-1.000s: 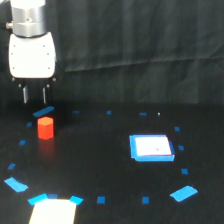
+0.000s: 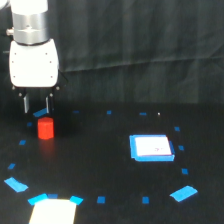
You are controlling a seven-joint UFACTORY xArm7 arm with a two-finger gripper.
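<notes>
A small red block (image 2: 46,129) rests on the dark table at the left. My white gripper (image 2: 37,105) hangs just above and slightly left of it in the picture, pointing down. Its two thin fingers stand apart, with nothing visible between them. The right finger comes down close above the block's top; whether they touch I cannot tell.
A white rectangle edged in blue (image 2: 153,147) lies right of centre. At the bottom left edge is a pale cream square (image 2: 53,212). Blue tape pieces (image 2: 184,193) dot the black surface, and its middle is clear.
My gripper has come down toward the red block, its fingers now lower in the picture. The block has stayed in place and looks darker.
</notes>
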